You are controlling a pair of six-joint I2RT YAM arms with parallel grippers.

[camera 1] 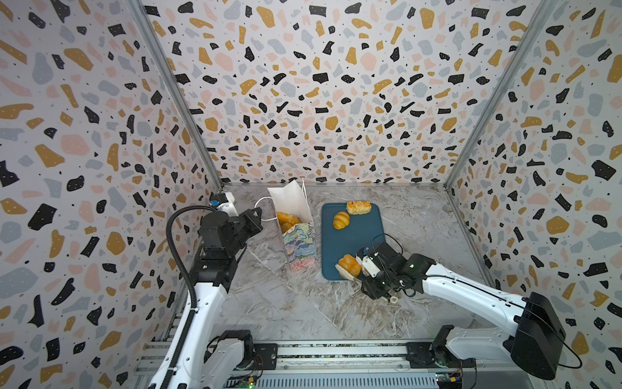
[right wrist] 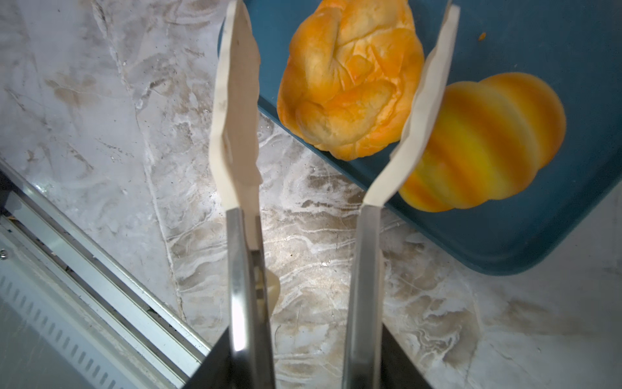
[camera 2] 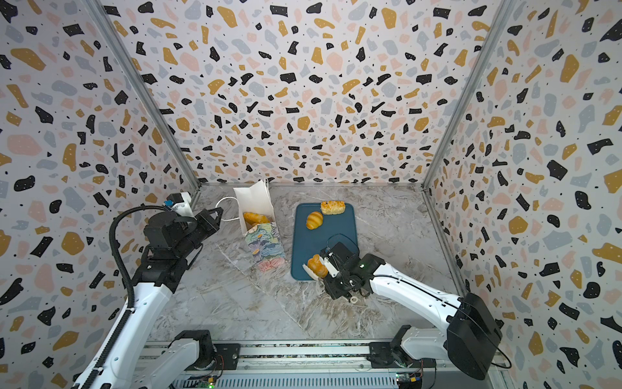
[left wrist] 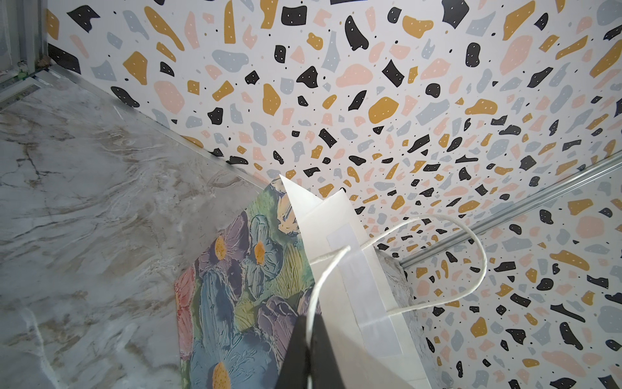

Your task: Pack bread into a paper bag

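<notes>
A white-topped, floral paper bag (camera 1: 298,249) stands left of the blue tray (camera 2: 298,240), with yellow bread (camera 2: 258,217) inside. My left gripper (camera 1: 258,217) is shut at the bag's left, beside its white handle (left wrist: 479,253); whether it grips the handle is unclear. On the tray, my right gripper stands open over a braided bun (right wrist: 350,77), its fingers on either side, with a striped bun (right wrist: 492,149) beside it. A croissant-like roll (camera 1: 340,220) and a speckled loaf (camera 1: 358,207) lie toward the tray's back.
The marble table has free room right of the tray and in front of the bag. Patterned walls enclose the back and sides, and a metal rail runs along the front edge.
</notes>
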